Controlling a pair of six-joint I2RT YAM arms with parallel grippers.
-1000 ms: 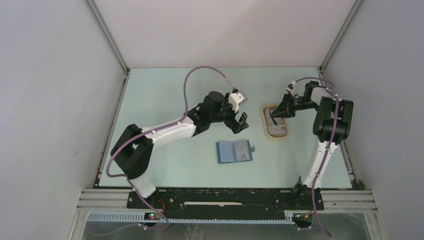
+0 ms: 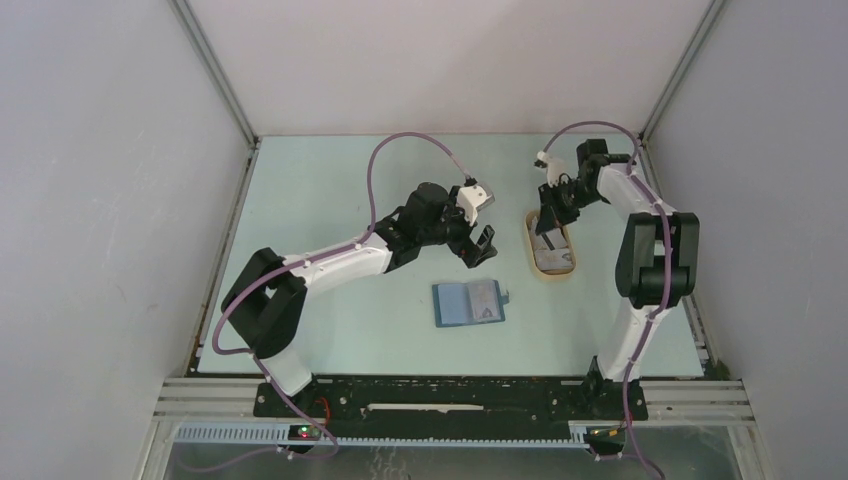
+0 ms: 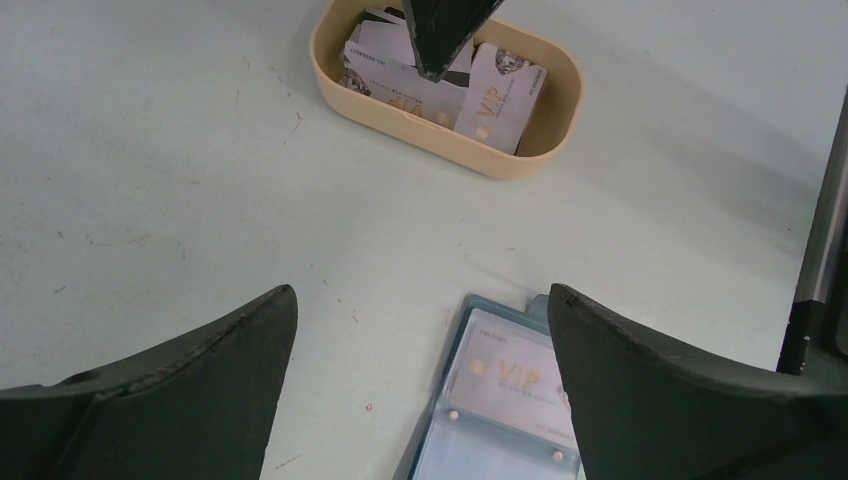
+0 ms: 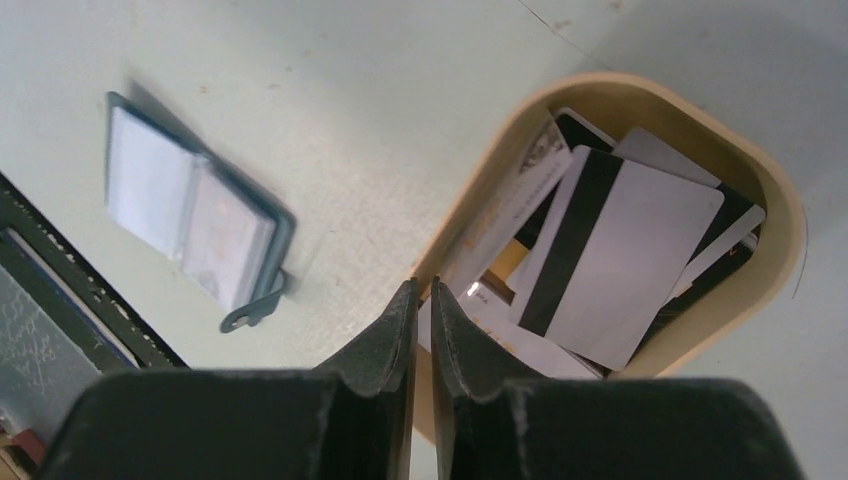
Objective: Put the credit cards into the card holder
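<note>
A tan oval box (image 2: 530,260) holds several cards, among them a grey card with a black stripe (image 4: 640,250) and a white VIP card (image 3: 500,95). The blue card holder (image 2: 452,303) lies open nearer the front, a VIP card (image 3: 505,380) on one side. My right gripper is over the box's rim, its fingertips close together; whether anything is between them I cannot tell. My left gripper hangs above the table left of the box, open and empty.
The table (image 2: 310,180) is clear at the left and back. Walls border it on the sides and back.
My right arm and gripper have moved leftward, over the box's upper part. The left arm and the card holder have not moved.
</note>
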